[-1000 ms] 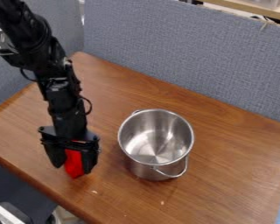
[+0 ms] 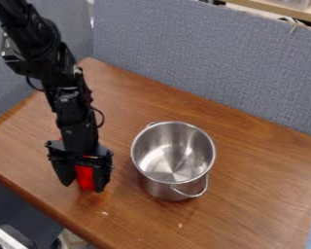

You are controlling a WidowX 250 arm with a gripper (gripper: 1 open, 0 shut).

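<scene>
My gripper [image 2: 81, 165] is low at the left front of the wooden table, with its black fingers around a red object [image 2: 85, 178]. The object is partly hidden by the fingers, and I cannot tell whether they grip it. A steel pot [image 2: 173, 160] with side handles stands to the right of the gripper, apart from it.
The table [image 2: 249, 190] is clear to the right of the pot and behind it. Grey padded walls [image 2: 197, 53] border the back and left. The table's front-left edge runs just below my gripper.
The gripper has shifted very slightly, and a little less of the red object's lower part shows than a second ago. The pot is unmoved.
</scene>
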